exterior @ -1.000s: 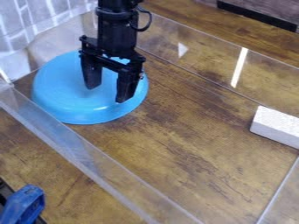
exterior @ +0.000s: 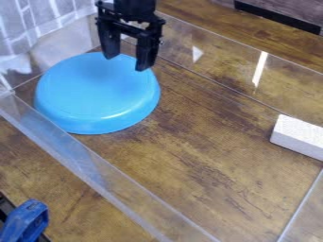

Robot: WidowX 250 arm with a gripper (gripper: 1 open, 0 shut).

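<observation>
My gripper (exterior: 127, 47) hangs above the back of a round blue disc (exterior: 94, 99) at the left of a wooden tray floor, its dark fingers pointing down. Whether its fingers are open or shut is hard to tell at this size.
A white block (exterior: 299, 134) lies at the right. A blue object (exterior: 22, 225) sits at the lower left corner, outside the clear walls. The middle and front of the wooden floor (exterior: 214, 161) are clear.
My gripper has risen up and back from over the middle of the blue disc to above its back edge. The disc looks unmoved.
</observation>
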